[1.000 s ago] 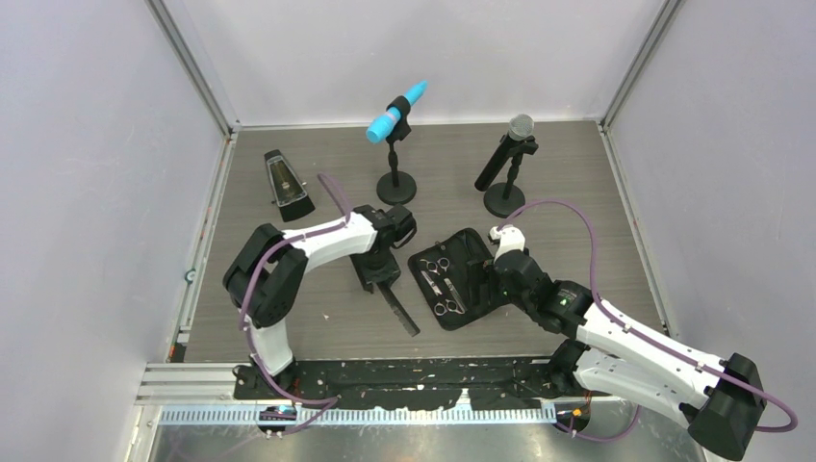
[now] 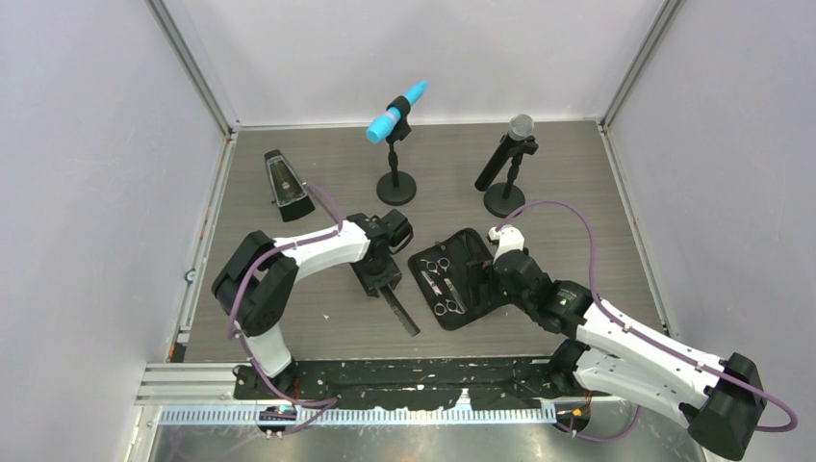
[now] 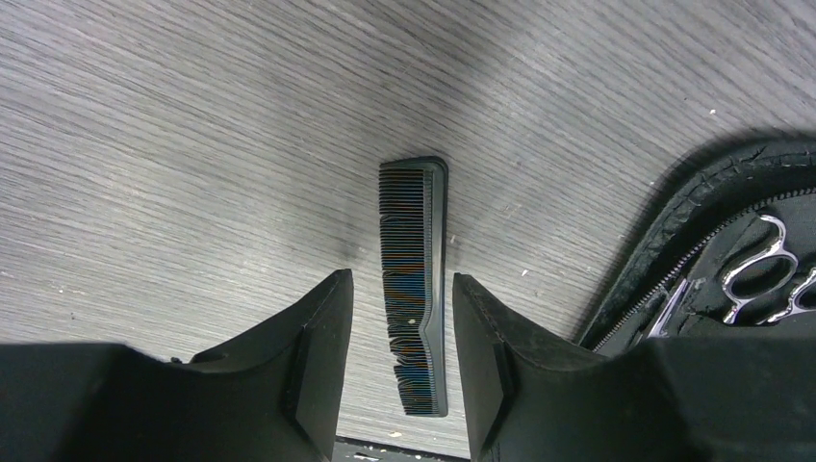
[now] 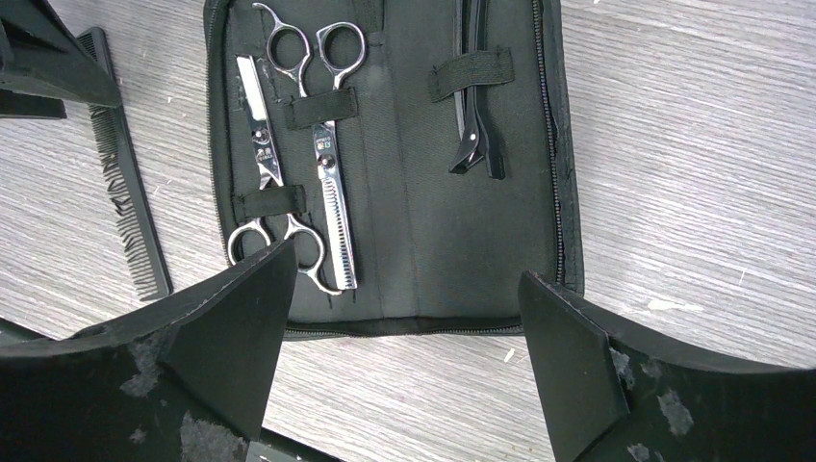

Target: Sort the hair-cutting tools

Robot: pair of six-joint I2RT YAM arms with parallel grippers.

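Note:
A black comb (image 3: 435, 279) lies flat on the table, and in the left wrist view it shows between the spread fingers of my left gripper, untouched as far as I can see. That gripper is partly open and empty. To the right, an open black case (image 4: 423, 250) holds two pairs of silver scissors (image 4: 260, 135) under elastic loops. Dark clips (image 4: 476, 135) sit under another loop in its far half. My right gripper stands open above the near edge of the case, nothing between its fingers.
A metronome (image 2: 288, 187) stands at the back left. Two microphone stands, one with a blue stick (image 2: 395, 114) and one with a microphone (image 2: 506, 154), rise behind the case. Bare table (image 2: 327, 327) lies left of the comb.
The left arm has shifted slightly left and toward the table's front, its gripper staying near the comb's far end. The right arm, comb and case are unmoved.

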